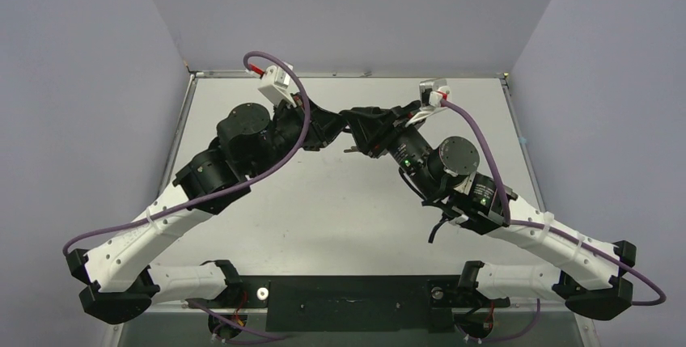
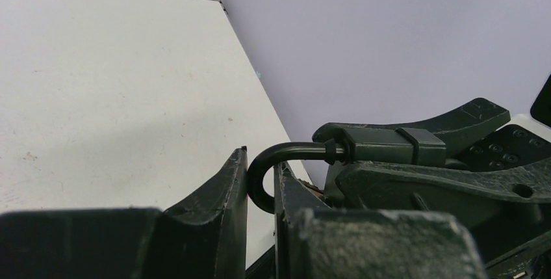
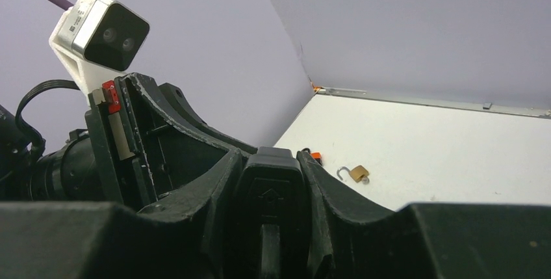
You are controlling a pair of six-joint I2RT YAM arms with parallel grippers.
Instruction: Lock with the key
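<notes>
My right gripper (image 1: pixel 354 130) is shut on a black padlock (image 3: pixel 270 194), its dark block-like body clasped between the fingers. A thick black shackle (image 2: pixel 292 151) curves out of that body toward my left gripper. The left fingertips stand part open, one on each side of the shackle's bend; whether both touch it is unclear. In the top view the two grippers meet above the table, hiding most of the lock. A small key-like piece (image 1: pixel 350 150) pokes out below the right gripper. Its seat in the lock is hidden.
On the white table (image 1: pixel 323 226), a brass padlock (image 3: pixel 358 173) lies with its shackle open. Beside it rests a small red and black item (image 3: pixel 316 157), partly covered by my right finger. The table's front half is clear; walls enclose the sides and back.
</notes>
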